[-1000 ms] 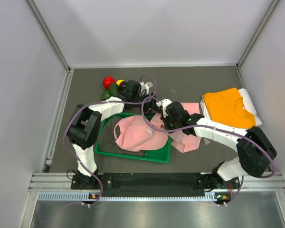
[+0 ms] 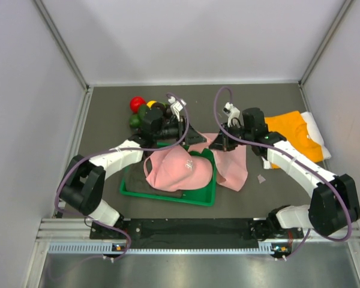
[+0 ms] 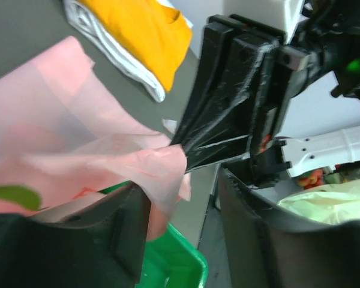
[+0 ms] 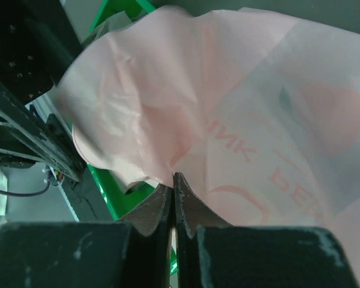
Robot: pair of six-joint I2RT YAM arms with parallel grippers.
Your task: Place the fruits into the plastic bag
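Observation:
A pink translucent plastic bag [image 2: 231, 168] hangs between both grippers over the green bin's right side, its red lettering visible in the right wrist view. My right gripper is shut on the bag's edge. My left gripper [image 2: 195, 138] is at the bag's top left; in the left wrist view its blurred fingers stand part open around the crumpled bag [image 3: 78, 120], and I cannot tell whether they grip it. Fruits, including a red one [image 2: 137, 103], lie at the back left, partly hidden by the left arm.
A green bin [image 2: 168, 200] holds a pink cap [image 2: 177, 171] and dark cloth. Folded orange and white cloths [image 2: 294, 138] lie at the right. The back of the table around the middle is clear.
My right gripper has moved right and up from beside the bin, drawing the bag with it.

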